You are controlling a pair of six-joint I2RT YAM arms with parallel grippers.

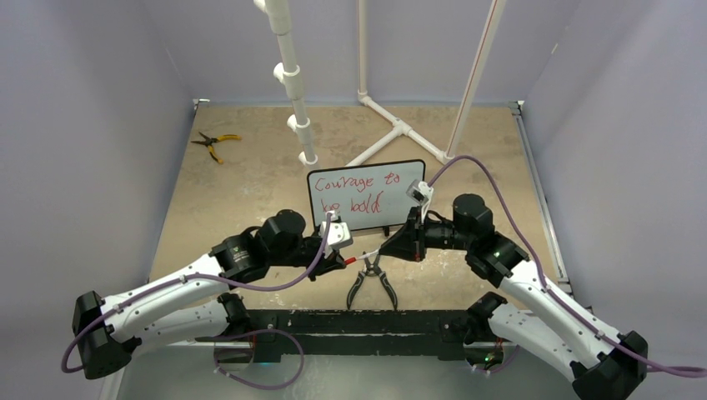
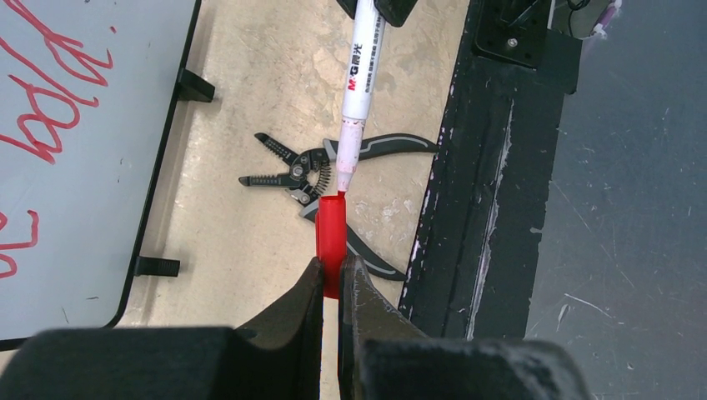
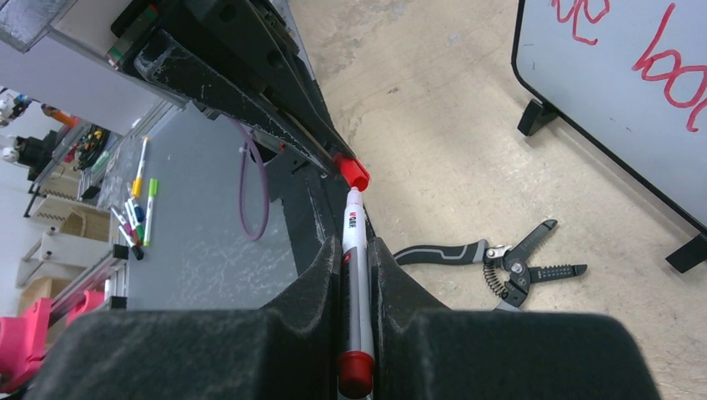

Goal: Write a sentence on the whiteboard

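The whiteboard (image 1: 392, 218) stands at mid-table and bears "Courage to be bold" in red; the left arm covers its lower left corner. In front of it, my left gripper is shut on the red cap (image 2: 332, 229). Facing it from the right, my right gripper is shut on the white marker (image 3: 354, 221), whose red tail end shows between the fingers. In the left wrist view the marker's tip is at the cap's open mouth, with the white barrel still outside. Whether tip and cap touch, I cannot tell.
Wire strippers (image 1: 363, 287) lie on the table below the two grippers. Yellow-handled pliers (image 1: 215, 143) are at the far left. White pipes (image 1: 400, 127) stand behind the board. Bare table (image 1: 250, 175) extends left of it.
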